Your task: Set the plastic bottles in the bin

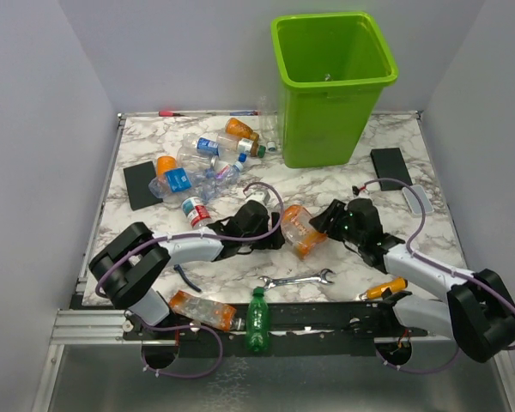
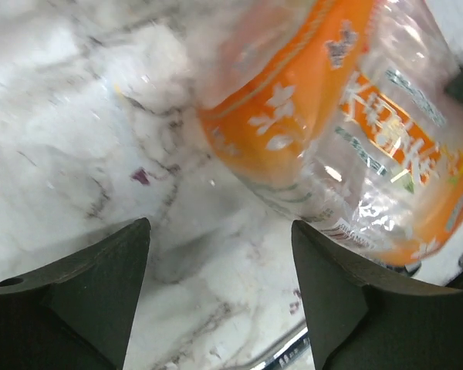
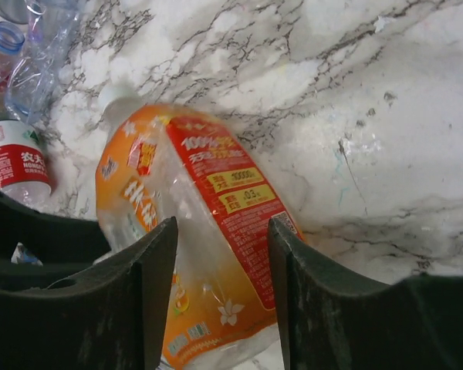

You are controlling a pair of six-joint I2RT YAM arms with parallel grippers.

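Note:
A crushed orange-labelled plastic bottle (image 1: 302, 233) lies mid-table between my grippers. My right gripper (image 1: 325, 220) is shut on it from the right; in the right wrist view its red-and-orange label (image 3: 201, 231) sits between the fingers. My left gripper (image 1: 270, 233) is part open just left of it, with bare marble between its fingers in the left wrist view. Other plastic bottles (image 1: 202, 178) lie in a group at the back left, a green bottle (image 1: 257, 322) and an orange one (image 1: 202, 309) along the front edge. The green bin (image 1: 324, 120) stands at the back.
A wrench (image 1: 296, 280) lies in front of the grippers, an orange-handled tool (image 1: 386, 287) at front right. Dark pads (image 1: 142, 184) and a pale rectangle (image 1: 416, 199) lie at the sides.

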